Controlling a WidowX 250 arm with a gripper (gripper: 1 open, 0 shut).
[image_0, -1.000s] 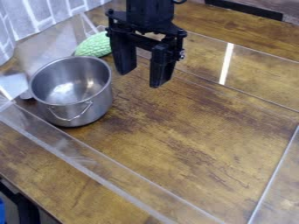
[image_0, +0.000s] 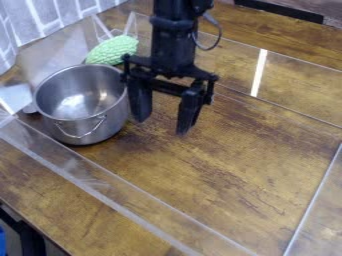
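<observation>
The black gripper (image_0: 163, 105) hangs over the wooden table at the upper middle, just right of a steel pot (image_0: 83, 105) with a wire handle. Its dark fingers are blurred and point down; they stand open with nothing between them. A light green textured object (image_0: 112, 50) lies behind the pot, partly hidden by the arm.
The wooden table (image_0: 241, 170) is clear to the right and in front. Clear panels or strips run along its sides. A pale cloth is at the back left, with a white object left of the pot.
The gripper has moved down in the view, coming lower beside the pot. The pot and green object have not visibly moved.
</observation>
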